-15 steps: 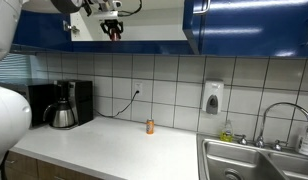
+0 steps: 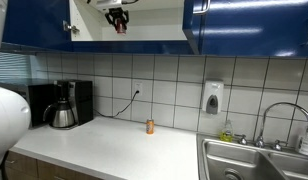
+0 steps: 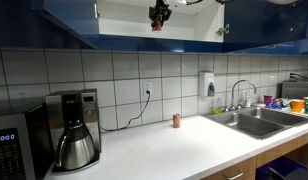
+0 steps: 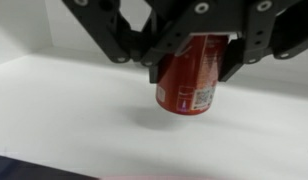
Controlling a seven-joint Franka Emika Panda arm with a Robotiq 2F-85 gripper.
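Observation:
A red can (image 4: 191,83) is gripped between the dark fingers in the wrist view, its barcode side and lower end showing. My gripper (image 2: 117,18) is shut on it, high up in front of the open white cabinet (image 2: 159,25). In exterior view 2 the red can (image 3: 157,26) hangs below the gripper (image 3: 159,12) at the cabinet opening. Beneath the can in the wrist view lies the white shelf surface (image 4: 104,110); whether the can touches it, I cannot tell. An orange can (image 2: 150,127) stands upright on the counter.
Blue cabinet doors (image 2: 254,30) flank the opening, with a blue edge (image 2: 144,47) below it. A coffee maker (image 2: 63,108) stands at the left; the sink (image 2: 232,157) lies at the right. The white counter (image 2: 124,150) is mostly clear.
Held in the gripper, the red can has shifted slightly and now sits a little higher against the cabinet opening. The orange can on the counter has not moved.

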